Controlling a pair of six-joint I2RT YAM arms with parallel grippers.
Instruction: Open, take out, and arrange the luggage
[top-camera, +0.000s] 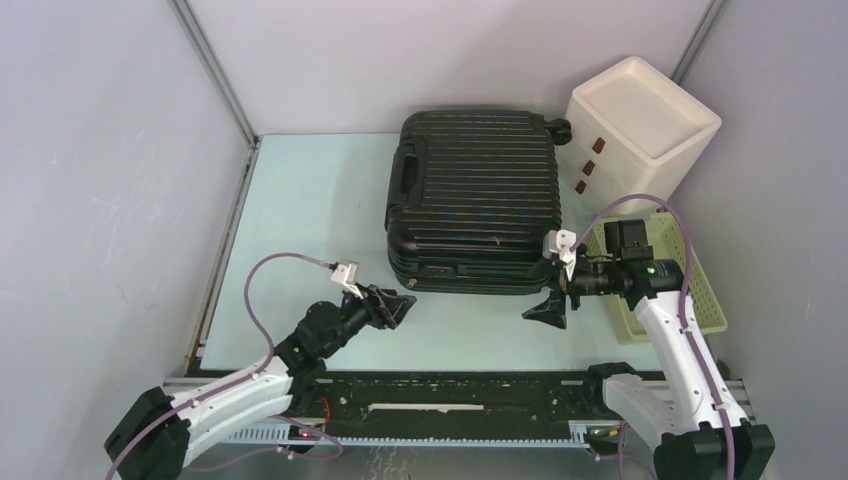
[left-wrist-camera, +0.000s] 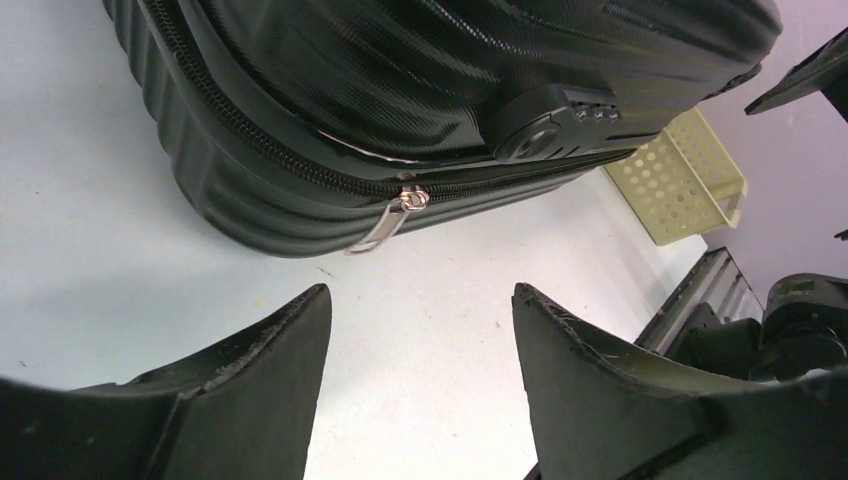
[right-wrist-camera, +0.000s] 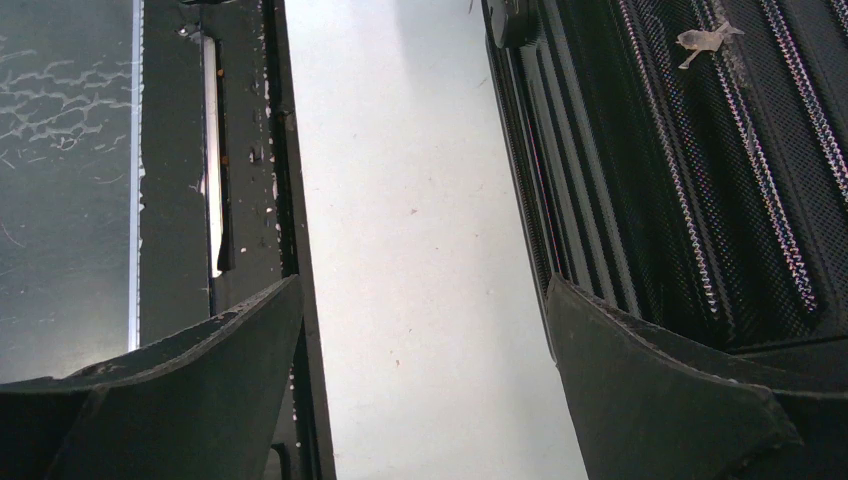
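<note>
A black ribbed suitcase (top-camera: 485, 185) lies flat on the pale table, its handle side to the left. In the left wrist view, the metal zipper pull (left-wrist-camera: 382, 226) hangs from the zipper near the front corner, left of the lock (left-wrist-camera: 555, 128). My left gripper is open just in front of the pull, its fingers apart and nothing between them. At the suitcase's front right corner, my right gripper stands open with no object held. One of its fingers (right-wrist-camera: 650, 370) overlaps the suitcase side in the right wrist view; whether it touches cannot be told.
A white drawer unit (top-camera: 640, 115) stands at the back right. In front of it, a yellow-green basket (top-camera: 708, 290) sits partly behind my right arm. The table's left side (top-camera: 300, 220) is clear, and so is the strip before the suitcase.
</note>
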